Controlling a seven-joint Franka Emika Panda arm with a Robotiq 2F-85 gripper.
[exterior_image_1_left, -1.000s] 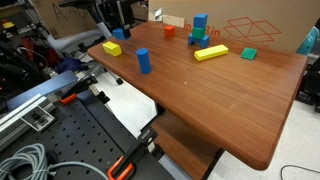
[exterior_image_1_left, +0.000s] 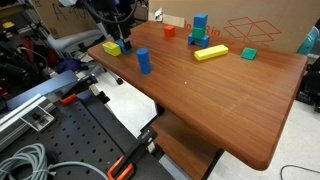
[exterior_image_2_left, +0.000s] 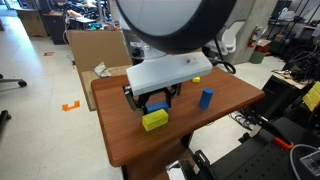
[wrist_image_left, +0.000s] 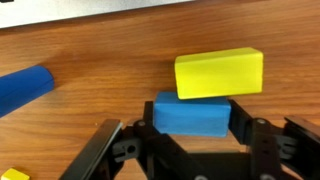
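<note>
A blue block (wrist_image_left: 191, 116) lies between the fingertips of my gripper in the wrist view, one fingertip close to each end. Whether the fingers press on it cannot be told. Touching or nearly touching its long side is a yellow block (wrist_image_left: 219, 73). Exterior view 1 has the gripper (exterior_image_1_left: 123, 44) low at the table's far left, beside the yellow block (exterior_image_1_left: 112, 48). In exterior view 2 the blue block (exterior_image_2_left: 157, 106) shows just behind the yellow block (exterior_image_2_left: 155, 120), beneath the arm.
A blue cylinder (exterior_image_1_left: 143, 61) stands close by. Farther along are a stack with a blue block (exterior_image_1_left: 200, 20) on top, a long yellow block (exterior_image_1_left: 211, 53), a green piece (exterior_image_1_left: 249, 54) and a red block (exterior_image_1_left: 169, 31). The near right tabletop (exterior_image_1_left: 230, 105) is bare.
Compared with a second ago, the gripper and the blue block both appear lower, beside the yellow block. Over the last second my gripper has moved lower. The other pieces have stayed put.
</note>
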